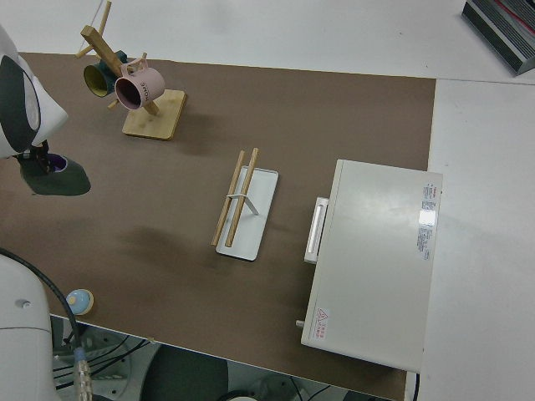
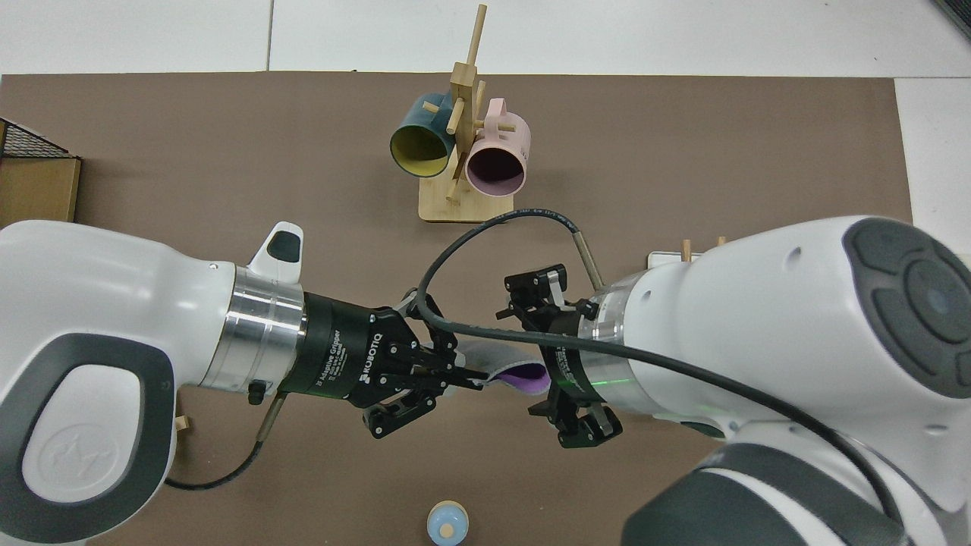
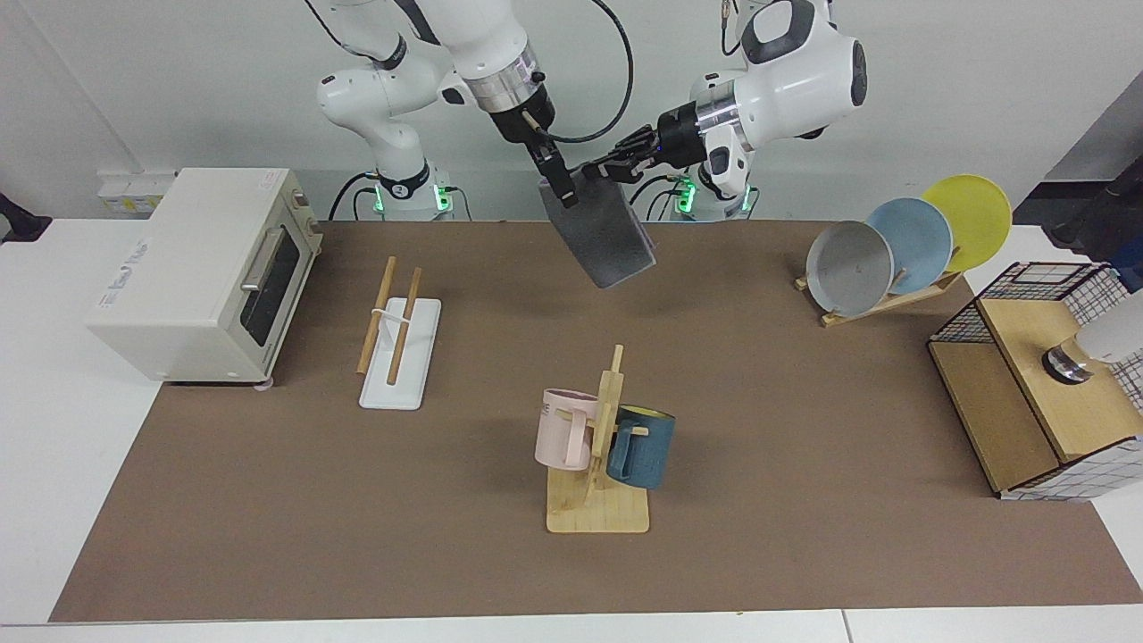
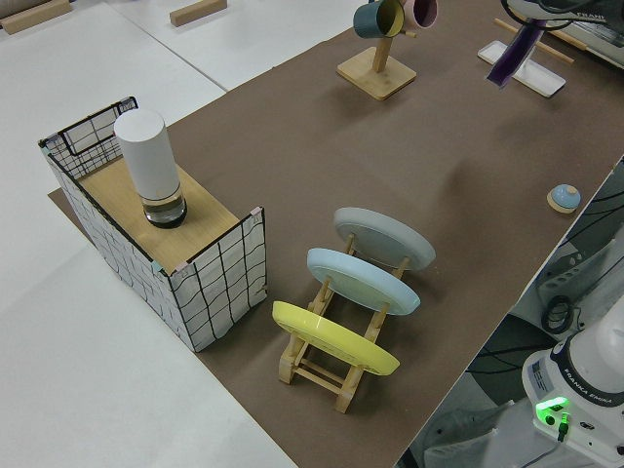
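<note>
My two grippers, left point(image 2: 435, 373) and right point(image 2: 560, 359), meet at the middle over the mat. A soft grey item with purple lining point(image 2: 520, 376) hangs between them, seen as a dark flat flap point(image 3: 600, 230) in the left view. The fingers are partly hidden, so I cannot tell which gripper holds it or how their fingers stand. A blue-topped knob point(image 2: 447, 523) sits below them.
A mug tree with pink point(image 2: 498, 155) and teal point(image 2: 420, 136) mugs stands behind. Also around the mat are a plate rack point(image 4: 322, 361), a wire shelf point(image 4: 195, 292), a stick rack point(image 1: 259, 200) and a white oven point(image 1: 376, 267).
</note>
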